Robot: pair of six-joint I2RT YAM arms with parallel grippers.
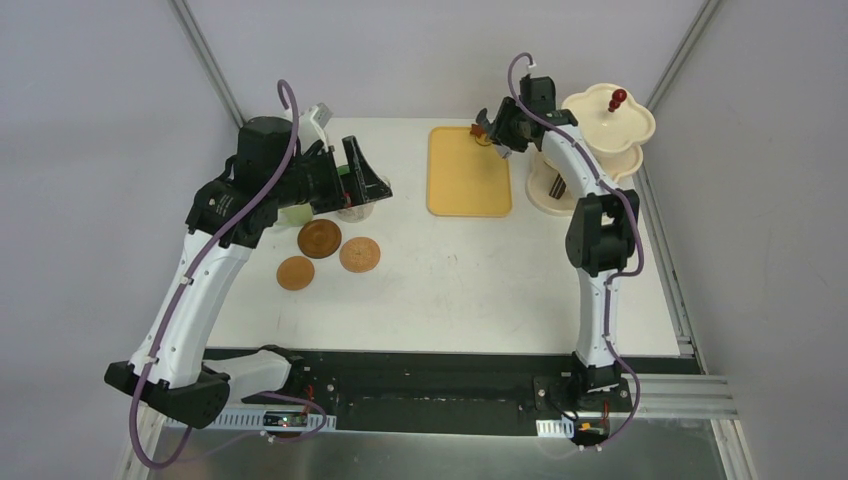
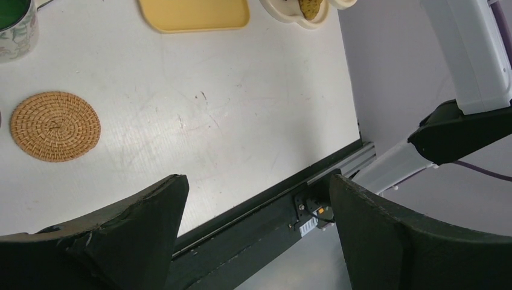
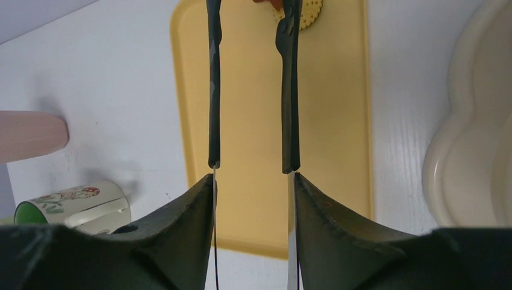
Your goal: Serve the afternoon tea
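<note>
My right gripper is shut on a pair of tongs (image 3: 291, 115), whose dark arms reach forward, apart from each other, over the yellow tray (image 3: 253, 139). Their far ends run out of the right wrist view at the top. On the tray's far edge lie a reddish-brown star piece (image 1: 477, 129) and a round yellow piece (image 3: 310, 11), both partly covered by the tongs. To the right stands the cream tiered stand (image 1: 580, 118). Nothing is between the fingers of my open left gripper, which hangs over the floral cup (image 1: 356, 213) at the left.
Two woven coasters (image 1: 360, 254) and a brown round plate (image 1: 319, 239) lie at the left. A green cup (image 1: 297, 215) is partly hidden by the left arm. Bare white table (image 1: 450, 290) fills the front and middle.
</note>
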